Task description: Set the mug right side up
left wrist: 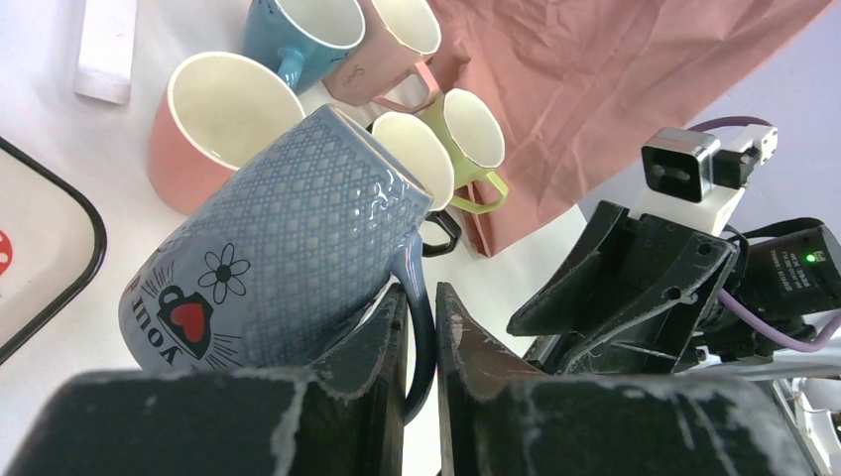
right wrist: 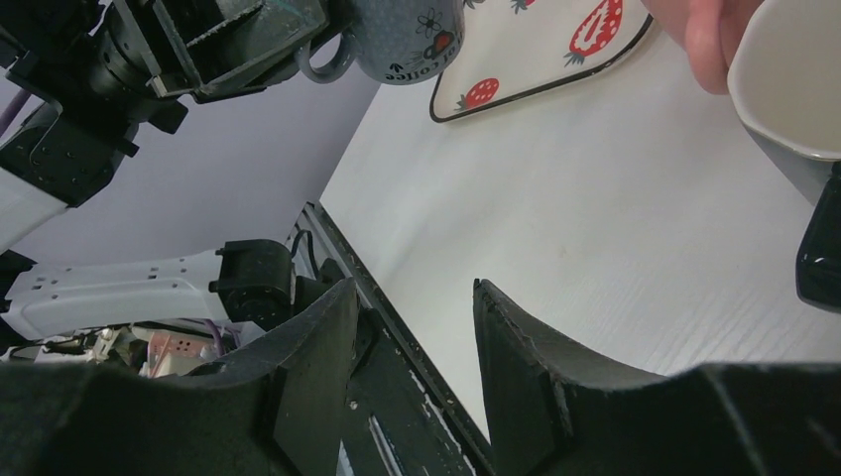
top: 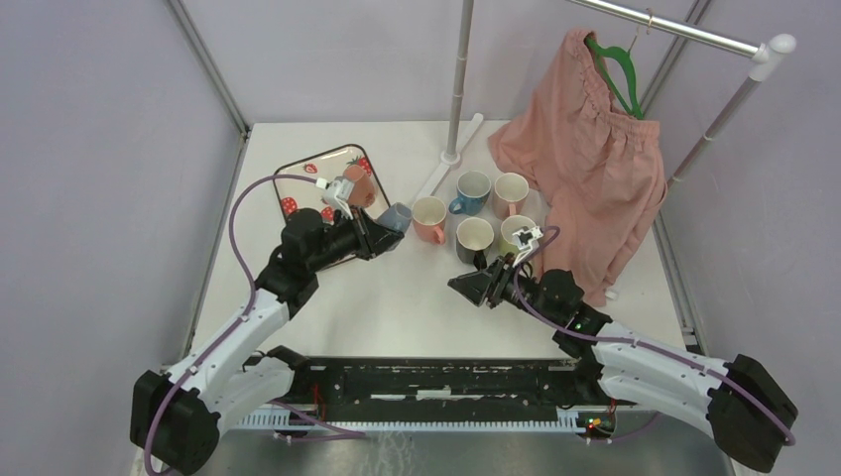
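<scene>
A light blue patterned mug [left wrist: 268, 248] is tilted on its side in the air, with my left gripper shut on its handle; in the top view the mug [top: 396, 216] is at the right edge of the strawberry tray. My right gripper is open with nothing between its fingers, low in front of the upright group of mugs. In the top view it [top: 466, 288] sits right of and below the held mug.
An orange mug [top: 359, 183] is in the tray [top: 298, 165]. Several upright mugs [top: 473, 188] stand at centre right, beside a rack pole [top: 458, 89] and pink hanging fabric [top: 585, 169]. The front middle of the table is clear.
</scene>
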